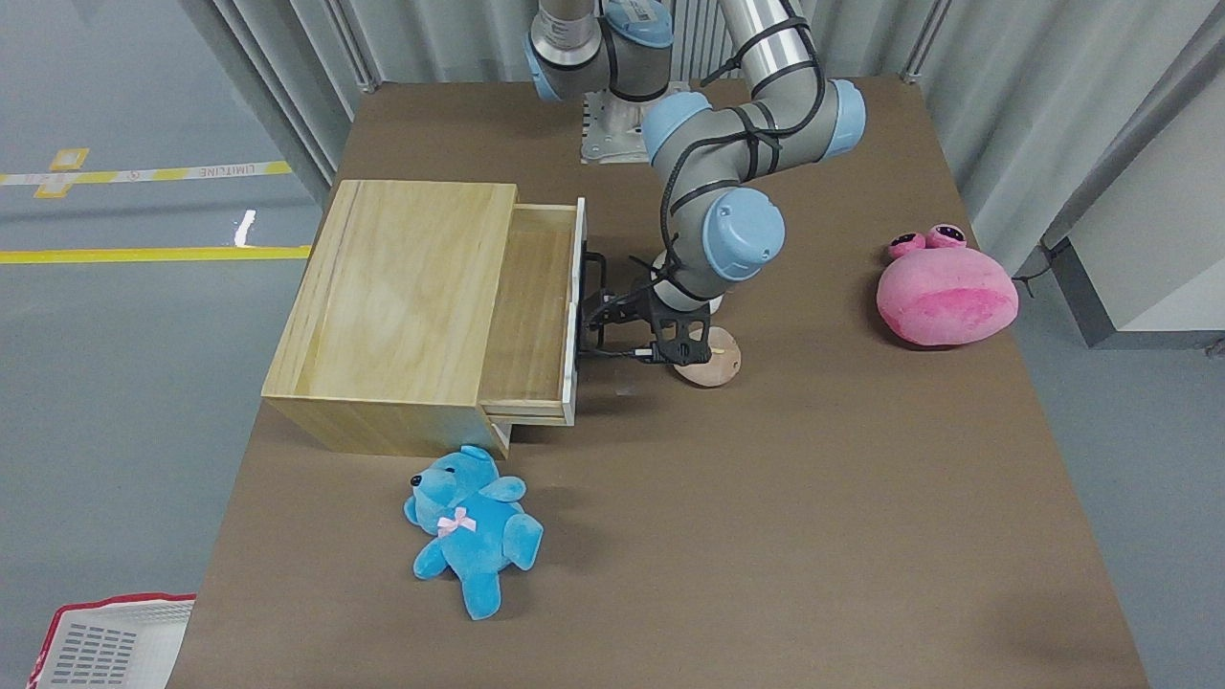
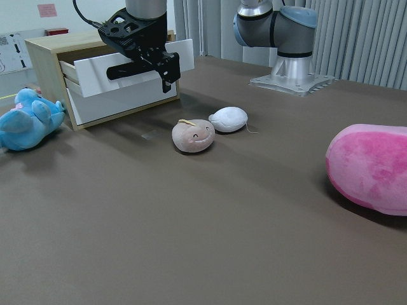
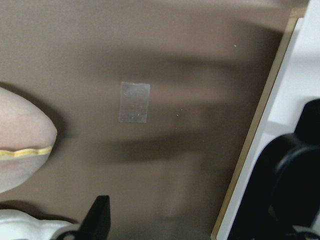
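Note:
The wooden cabinet [image 1: 385,287] has its drawer [image 1: 528,310] pulled out, empty inside as far as the front view shows. The black gripper [image 2: 143,63] is at the drawer's white front [image 2: 95,76], by its handle; whether its fingers are open or shut is unclear. In the wrist view the white front [image 3: 295,70] runs along the right with black gripper parts over it. A round beige plush [image 2: 193,135] and a small white plush [image 2: 228,118] lie on the table just beyond the gripper.
A blue teddy bear [image 1: 477,528] lies beside the cabinet's near corner. A pink plush [image 1: 946,293] sits at the table's right edge. The robot arm's base [image 2: 292,63] stands at the back. The table's near middle [image 1: 781,517] is clear.

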